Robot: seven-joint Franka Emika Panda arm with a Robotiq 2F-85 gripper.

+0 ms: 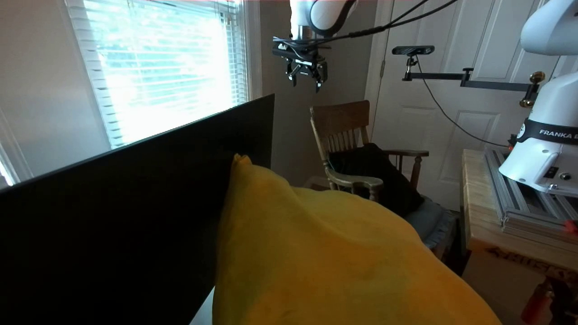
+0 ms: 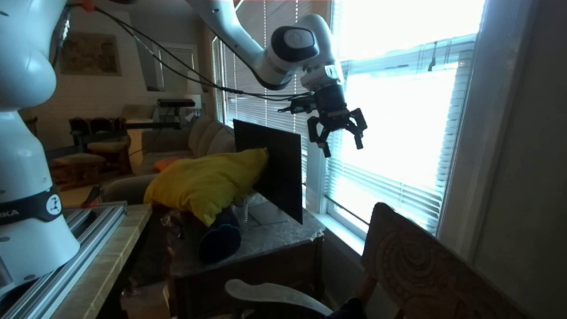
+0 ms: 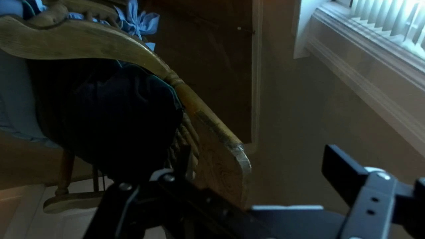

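My gripper hangs high in the air between the window and the rocking chair, its fingers apart and nothing between them. From the other side, in exterior view 2, the same gripper points downward in front of the bright window, open and empty. The wrist view shows both dark fingers spread wide, with only wall and part of the chair back behind the gap. A yellow pillow leans against a black panel, well away from the gripper.
Below the arm stands a wooden rocking chair with a dark cushion. A wooden table carries the robot base. A camera on a bracket sits before the door. The air around the gripper looks free.
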